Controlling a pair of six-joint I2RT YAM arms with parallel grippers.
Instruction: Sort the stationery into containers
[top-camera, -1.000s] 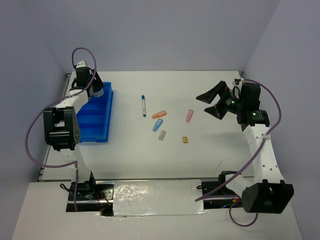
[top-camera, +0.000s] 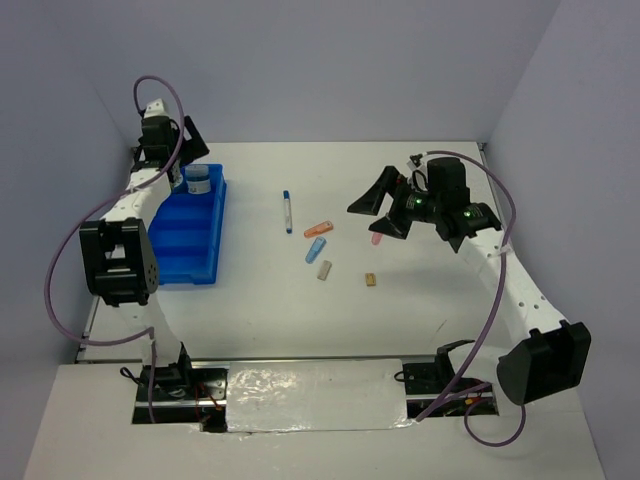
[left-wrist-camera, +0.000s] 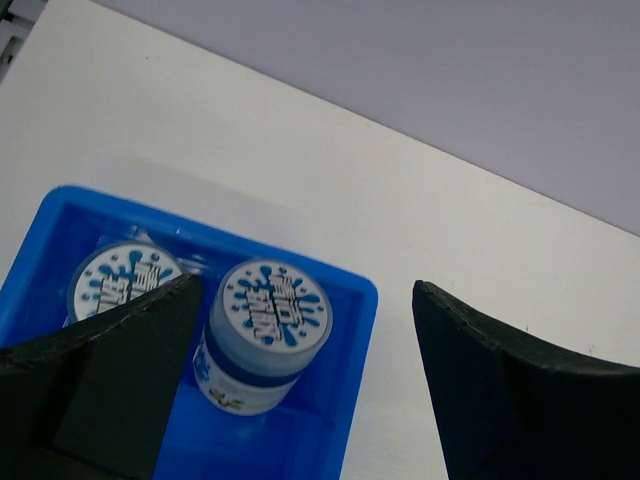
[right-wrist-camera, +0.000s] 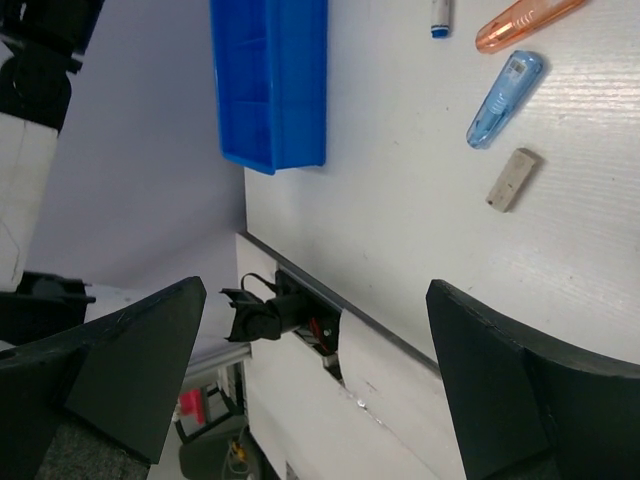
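My left gripper (top-camera: 183, 140) is open over the back of the blue container (top-camera: 185, 266), above two white-lidded round tubs (left-wrist-camera: 270, 305). My right gripper (top-camera: 378, 210) hangs open over the table's right half, partly covering a pink item (top-camera: 376, 239). On the table lie a white-blue marker (top-camera: 287, 210), an orange item (top-camera: 318, 229), a light blue item (top-camera: 316, 249), a grey block (top-camera: 324, 270) and a small yellowish block (top-camera: 370, 279).
The white table (top-camera: 270, 320) is clear at the front and back. Walls stand behind and at both sides; the container occupies the left edge.
My right gripper has moved left, now over the pink item. My left gripper has risen slightly toward the back of the container.
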